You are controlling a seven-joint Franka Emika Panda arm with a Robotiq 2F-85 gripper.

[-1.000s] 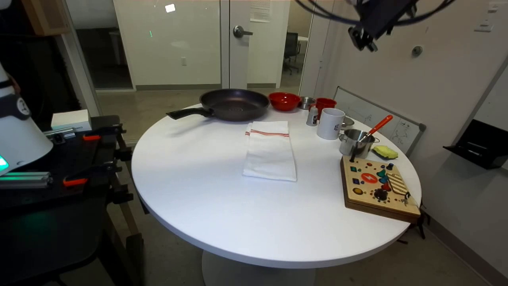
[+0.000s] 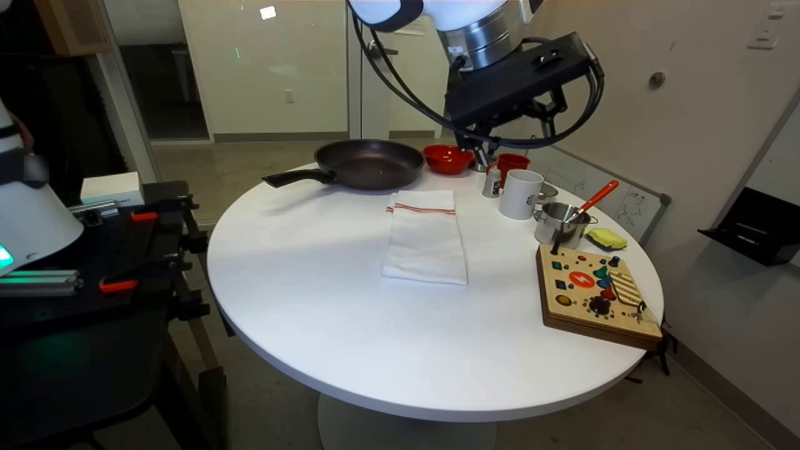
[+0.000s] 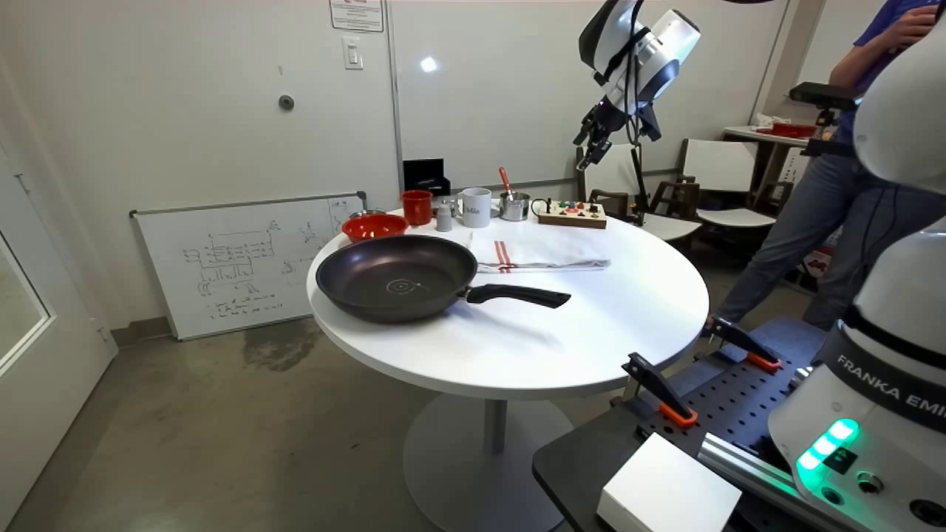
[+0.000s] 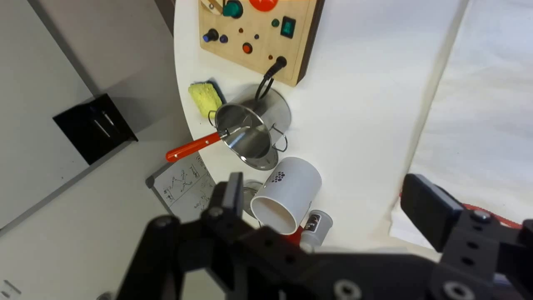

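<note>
My gripper is open and empty, its fingers spread wide apart in the wrist view. It hangs in the air above the table, clear of every object in exterior view 2. Between and beyond the fingers lie a white mug [image 4: 287,195], a small grey shaker [image 4: 317,228] and part of a red cup [image 2: 513,162]. A steel pot [image 2: 562,224] holds a red-handled utensil [image 2: 600,195]. A white towel with red stripes [image 2: 425,239] is folded flat near the table's middle.
A black frying pan [image 3: 396,275] and a red bowl [image 3: 375,227] stand at one side of the round white table [image 2: 337,322]. Near the opposite edge are a wooden button board [image 2: 598,294] and a yellow sponge [image 2: 606,239]. The table's front is bare.
In exterior view 1 the arm and gripper have come lower and moved left, now over the far side of the table. The objects on the table look unmoved.
</note>
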